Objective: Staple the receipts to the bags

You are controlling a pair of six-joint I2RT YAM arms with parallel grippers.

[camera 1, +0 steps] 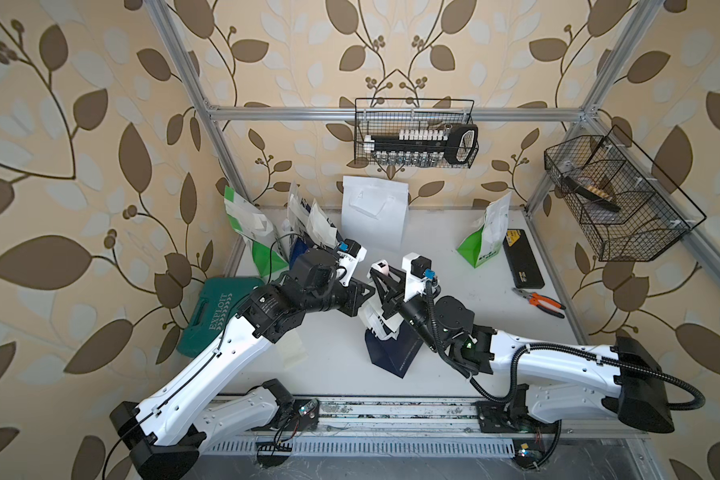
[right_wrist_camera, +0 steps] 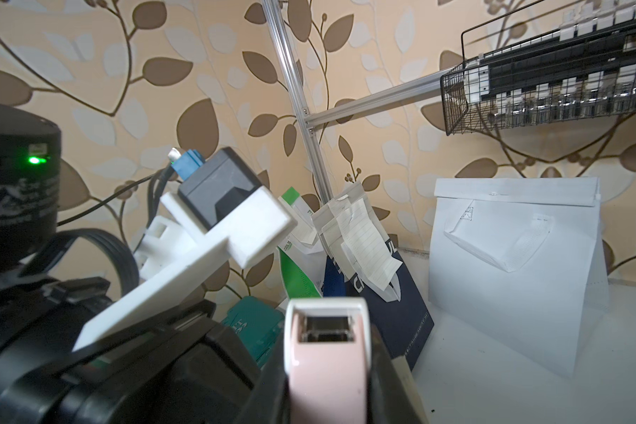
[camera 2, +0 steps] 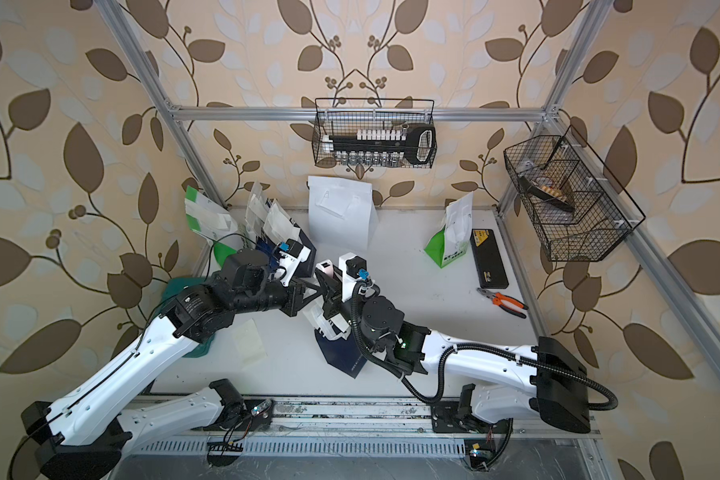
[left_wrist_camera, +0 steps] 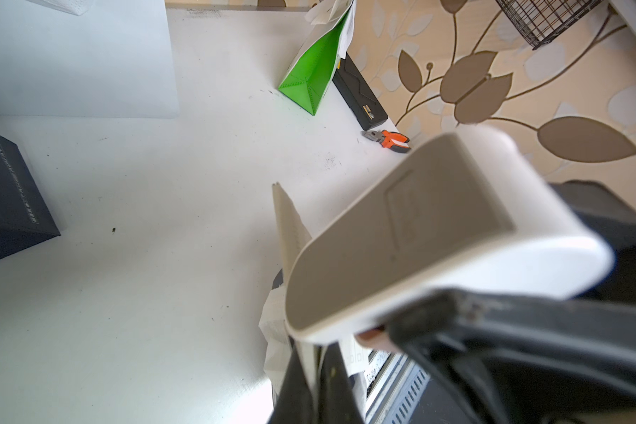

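Observation:
A navy bag (camera 1: 393, 356) with a crumpled white top (camera 1: 378, 318) stands at the table's front middle, partly hidden by both arms. My left gripper is shut on a thin pale paper edge (left_wrist_camera: 289, 219) at the bag's top; whether this is receipt, bag or both I cannot tell. The pink-and-white stapler (right_wrist_camera: 328, 374) sits between the fingers of my right gripper. Seen from the left wrist, the stapler (left_wrist_camera: 402, 233) lies right over that paper edge, its front end close to my left fingertips. Its mouth is hidden.
A large white bag (camera 1: 374, 209) stands at the back, with navy and green-white bags to its left. To the right are a green-white bag (camera 1: 485, 232), a black box (camera 1: 523, 258) and orange pliers (camera 1: 541, 301). A teal case (camera 1: 216, 316) lies left.

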